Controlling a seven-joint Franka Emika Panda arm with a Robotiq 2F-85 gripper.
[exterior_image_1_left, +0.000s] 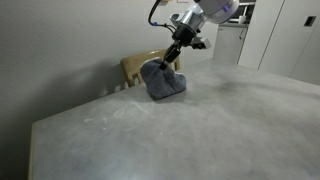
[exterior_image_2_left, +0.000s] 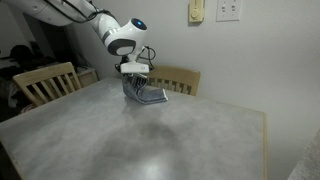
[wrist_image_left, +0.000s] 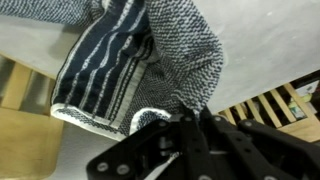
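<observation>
A dark blue-grey cloth (exterior_image_1_left: 165, 82) lies bunched near the table's far edge, its upper part raised toward my gripper (exterior_image_1_left: 169, 60). In exterior view 2 the cloth (exterior_image_2_left: 150, 96) spreads on the table below the gripper (exterior_image_2_left: 134, 72). Up close in the wrist view, the striped and speckled cloth (wrist_image_left: 180, 55) runs down to the gripper, which is shut on a fold of it. The fingertips are partly hidden against the fabric.
Beside the table's far edge, close to the cloth, stands a wooden chair (exterior_image_2_left: 177, 80). Another wooden chair (exterior_image_2_left: 50, 80) is at the left side. Most of the grey table (exterior_image_1_left: 200, 130) is bare. A wall rises behind.
</observation>
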